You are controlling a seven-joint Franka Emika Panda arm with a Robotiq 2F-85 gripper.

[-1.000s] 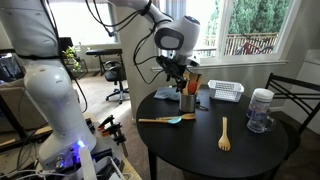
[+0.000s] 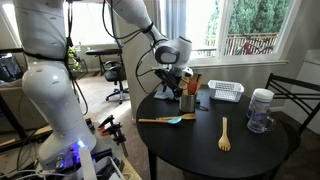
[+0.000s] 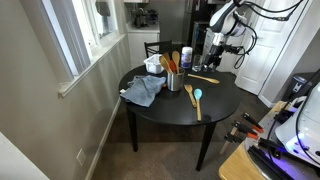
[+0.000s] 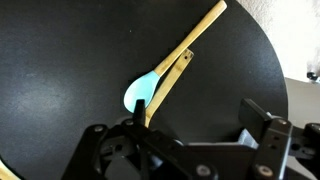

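My gripper stands open above the table, its dark fingers wide apart with nothing between them. Below in the wrist view lies a turquoise-headed spoon (image 4: 140, 92) with a wooden handle. A plain wooden utensil (image 4: 172, 85) lies partly beside and against it, its lower end hidden by the gripper. Both lie flat near the table edge on the robot's side. In exterior view 2 the turquoise spoon (image 3: 198, 97) and the wooden utensil (image 3: 188, 90) rest in front of the metal crock (image 3: 174, 80), which holds several upright utensils.
Another wooden utensil (image 2: 224, 135) lies alone on the round black table (image 2: 190, 155). A clear lidded pitcher (image 2: 260, 110) and a white basket (image 2: 227, 91) stand farther off. A grey-blue cloth (image 3: 145, 90) lies at the side. The table's front middle is bare.
In exterior view 1 the top of my hand sits lower and the hand looks smaller than before. The things on the table have not moved.
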